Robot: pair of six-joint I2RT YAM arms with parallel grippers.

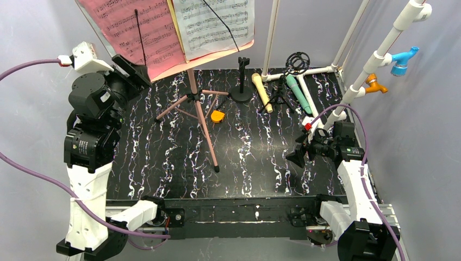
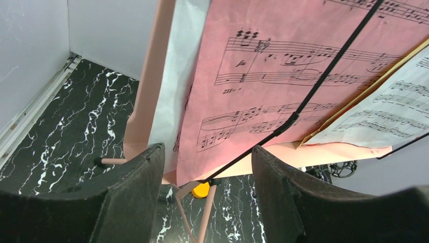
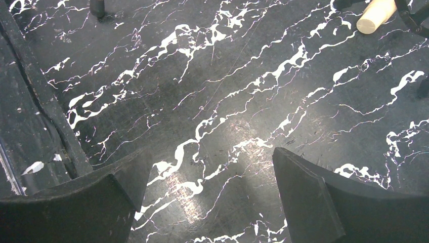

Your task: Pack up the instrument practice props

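A music stand holds a pink score [image 1: 142,35] and a white score [image 1: 215,32], each crossed by a thin black page-holder arm [image 2: 324,76]. My left gripper [image 1: 142,76] is at the stand's lower left corner, its fingers [image 2: 146,172] partly apart. In the left wrist view the lower end of the left arm shows in the gap; contact cannot be made out. My right gripper [image 1: 298,154] stands open over bare floor, nothing between its fingers. A cream microphone [image 1: 261,91] and a green microphone [image 1: 297,92] lie at the back right.
The pink tripod legs [image 1: 206,136] spread below the scores. An orange object [image 1: 217,116] lies by them. A black round-based stand [image 1: 241,93] and small black tripod [image 1: 278,98] stand behind. White pipes [image 1: 375,61] rise at right. The front middle floor is clear.
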